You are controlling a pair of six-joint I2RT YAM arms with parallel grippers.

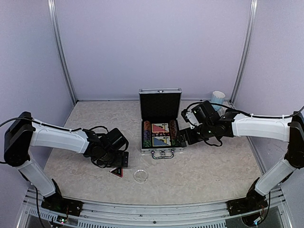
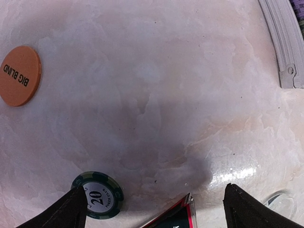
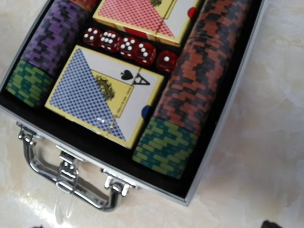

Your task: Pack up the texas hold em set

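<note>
The silver case (image 1: 164, 150) stands with its lid (image 1: 160, 105) raised at the table's middle. Inside it lie a blue-backed card deck (image 3: 102, 97), a red-backed deck (image 3: 142, 16), several red dice (image 3: 127, 46) and rows of chips (image 3: 204, 61). In the left wrist view, a green-rimmed chip (image 2: 98, 195) marked 20, an orange BIG BLIND disc (image 2: 20, 76) and part of a black-and-red triangular piece (image 2: 175, 219) rest on the table. My left gripper is open above them, holding nothing. My right gripper (image 1: 184, 137) is open beside the case's right side, also empty.
A clear round disc (image 1: 140, 176) lies in front of the case. At the back right stands a pale blue cup (image 1: 218, 98), partly behind the right arm. Bare tabletop (image 1: 209, 175) stretches across the front right.
</note>
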